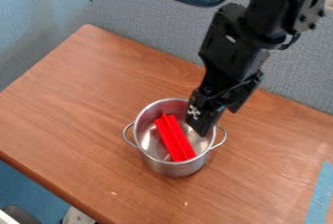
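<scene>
A silver two-handled pot (pixel 159 162) stands on the wooden table, with a red elongated object (pixel 177 140) lying inside it. My black gripper (pixel 205 111) reaches down from the upper right to the pot's back right rim, partly over the opening. Whether anything is between its fingertips is hard to make out.
The wooden table (pixel 85 92) is clear to the left of the pot. A grey padded wall (pixel 156 43) runs along the back. A light blue strip (pixel 320 189) lies at the right, and the table edge is at lower left.
</scene>
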